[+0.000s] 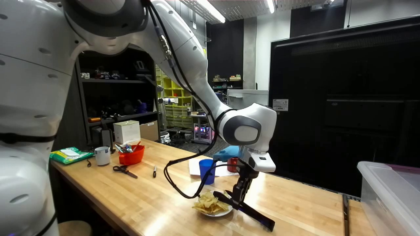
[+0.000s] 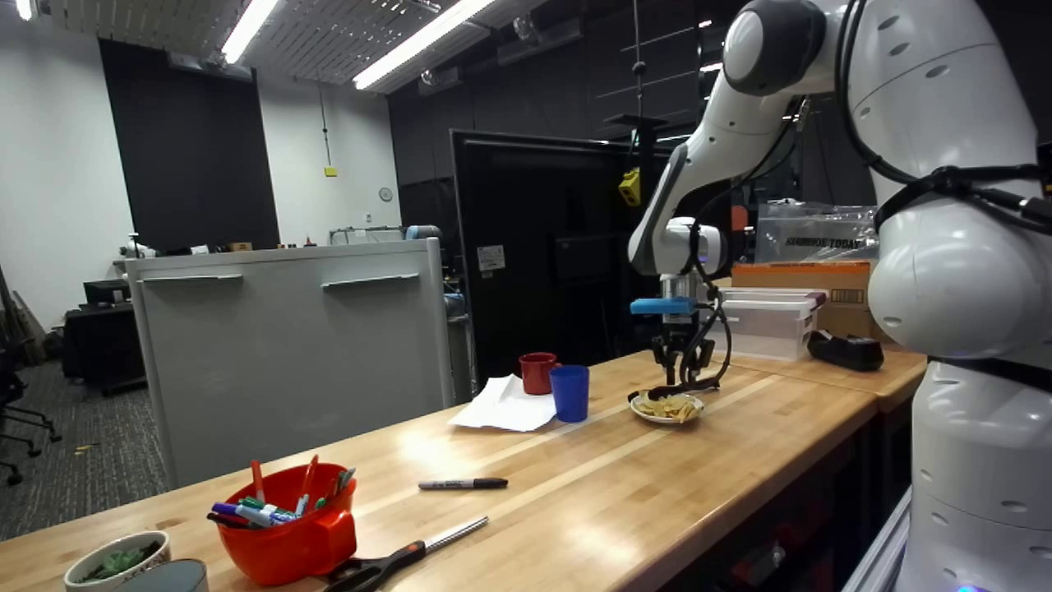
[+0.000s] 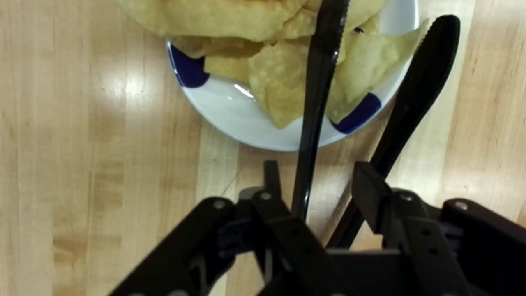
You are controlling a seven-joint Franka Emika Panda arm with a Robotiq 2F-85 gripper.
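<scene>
Black tongs [image 1: 256,215] lie with their two arms spread, the tips at a white plate [image 3: 236,123] of yellow chips [image 3: 283,81]. In the wrist view, one tong arm crosses the chips and the other passes along the plate's right edge. My gripper points down over the tongs just beside the plate, its fingers parted. The left tong arm runs between the fingers with a gap to the left finger. The other arm passes by the right finger; whether they touch cannot be told. The hinge end of the tongs is hidden beneath the gripper in the wrist view.
A blue cup [image 2: 569,394] and a red mug [image 2: 537,373] stand near white paper [image 2: 505,406]. A marker [image 2: 463,483], scissors [image 2: 394,562] and a red pen holder [image 2: 286,548] are farther along the table. A clear bin [image 1: 389,196] stands at the right.
</scene>
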